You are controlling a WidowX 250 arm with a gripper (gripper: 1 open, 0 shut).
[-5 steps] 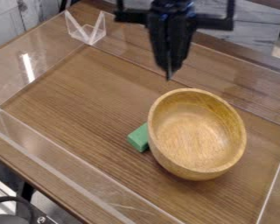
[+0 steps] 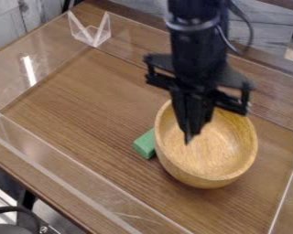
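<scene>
My gripper (image 2: 200, 91), dark grey, hangs over the back half of a yellow oval bowl (image 2: 208, 168) on the wooden table (image 2: 76, 123); its fingers point down and partly hide the bowl's far rim. Whether anything is between them is hard to see; it looks shut. A small green block (image 2: 146, 143) lies just left of the bowl, partly tucked behind its rim.
A clear plastic container (image 2: 91, 29) stands at the back left. The table's left and front areas are mostly bare. A dark object (image 2: 12, 224) sits at the bottom-left corner, beyond the table's edge.
My gripper has come down and toward the camera, from above the back of the table to over the bowl. The bowl and green block have not visibly moved.
</scene>
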